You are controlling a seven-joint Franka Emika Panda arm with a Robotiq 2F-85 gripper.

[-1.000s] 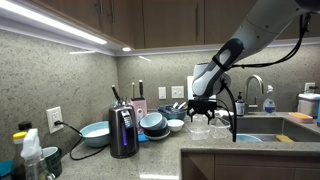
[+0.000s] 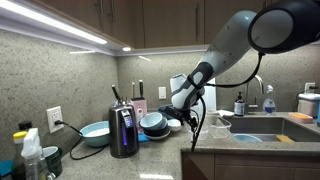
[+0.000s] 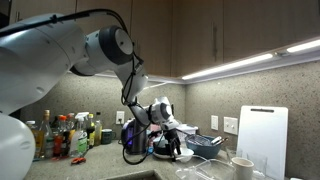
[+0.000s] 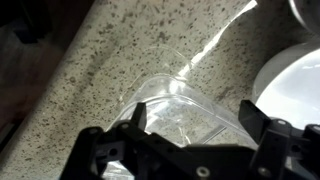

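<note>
My gripper (image 2: 192, 123) is low over the counter near the dish stack, open, its fingers well apart in the wrist view. Below and between the fingertips shows the curved rim of a clear plastic container (image 4: 165, 90); I cannot tell whether a finger touches it. A white bowl (image 4: 292, 85) lies on the right of the wrist view, beside the right finger. In exterior view 1, clear containers (image 2: 217, 126) stand just right of the gripper, partly hidden by the arm and cable.
Left of the gripper are stacked blue-and-white bowls (image 2: 155, 121) and a dark kettle-like appliance (image 2: 124, 132). The sink (image 2: 270, 127) lies to the right. A beige mug (image 3: 243, 168) stands near the front in exterior view 2. The counter's front middle (image 2: 160, 160) is bare.
My arm has moved left and the gripper has come lower, toward the stacked bowls. It hung over the clear containers before. The bowls and the appliance have stayed put.
</note>
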